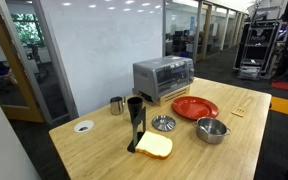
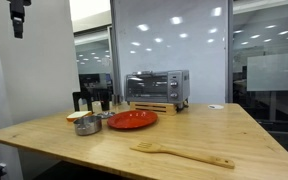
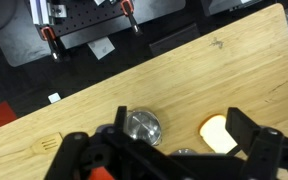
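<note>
High above the table, my gripper (image 2: 18, 34) hangs at the upper left of exterior view 2. In the wrist view the gripper is open, its dark fingers wide apart and nothing held between them. Below it, a metal pot (image 3: 144, 126) and a slice of bread (image 3: 218, 133) lie on the wooden table. Exterior view 1 has the bread (image 1: 154, 145) beside a tall black object (image 1: 137, 120), with the pot (image 1: 212, 130) to their right. A red plate (image 1: 195, 108) lies behind the pot.
A toaster oven (image 1: 164, 75) on a wooden stand backs the table. A round metal lid (image 1: 163, 123) lies left of the plate, and a metal cup (image 1: 116, 105) stands farther left. The wooden utensil (image 2: 182, 154) rests near open table at the right of exterior view 2.
</note>
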